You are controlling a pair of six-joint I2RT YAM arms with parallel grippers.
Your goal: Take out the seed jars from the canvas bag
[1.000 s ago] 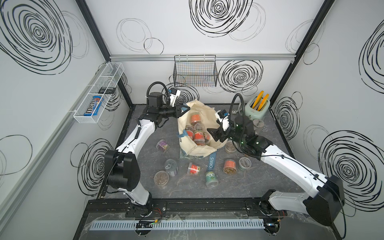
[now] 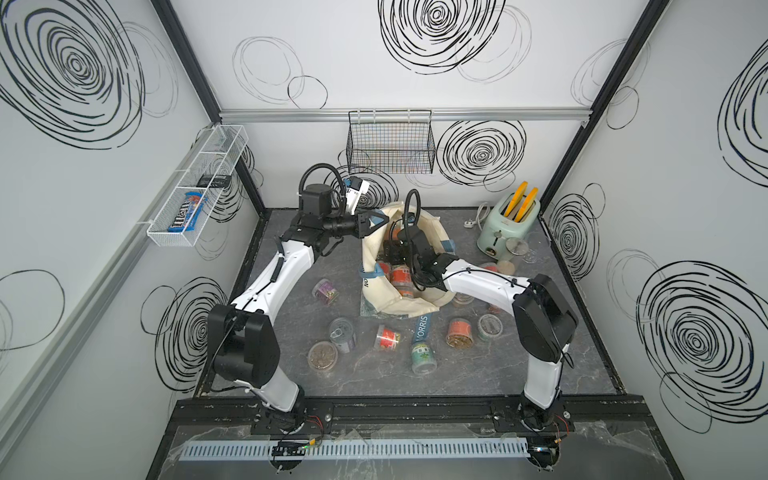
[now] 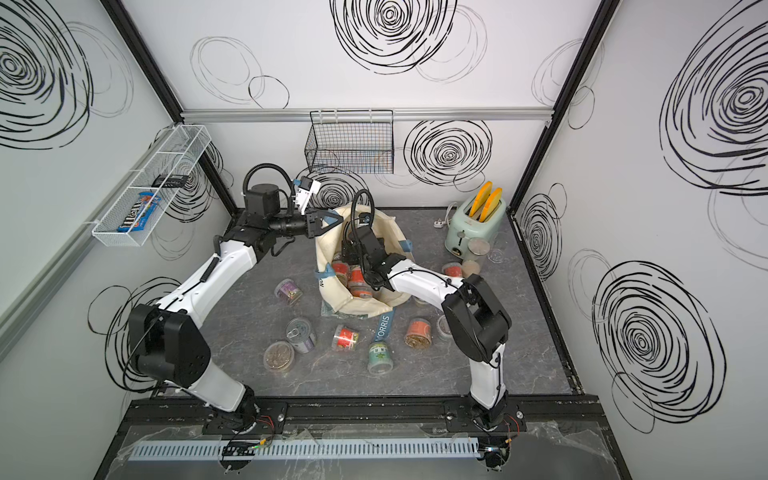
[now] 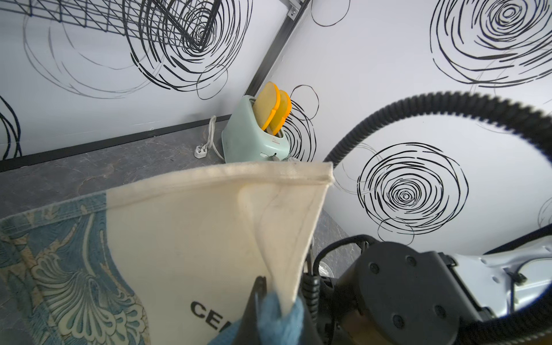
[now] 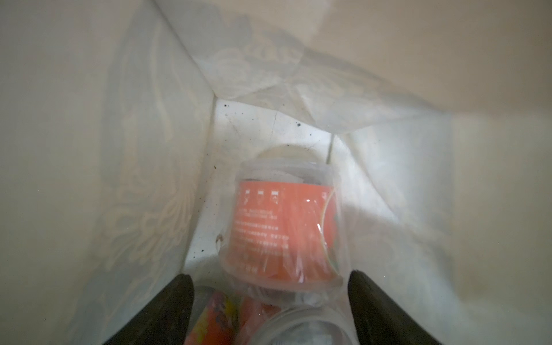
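The canvas bag (image 2: 372, 292) stands mid-table, cream with blue panels. My left gripper (image 2: 374, 221) is shut on the upper edge of the bag, a cream corner and blue part between its fingers. My right gripper reaches down inside the bag, its fingers parted either side of the lower end of an orange-labelled seed jar (image 5: 276, 224), nothing seen gripped. More jars lie below that one in the right wrist view, partly hidden. The top views show red jars (image 2: 400, 276) in the bag, partly covered by the right arm.
Several jars lie on the table around the bag, such as a green one (image 2: 423, 360) and an orange one (image 2: 459, 333). A toaster (image 2: 492, 236) stands back right, a wire basket (image 2: 390, 148) hangs on the back wall. Bare table shows at front right.
My right gripper and arm have swung left from beside the bag into its opening. My left gripper and the held bag edge have shifted slightly right.
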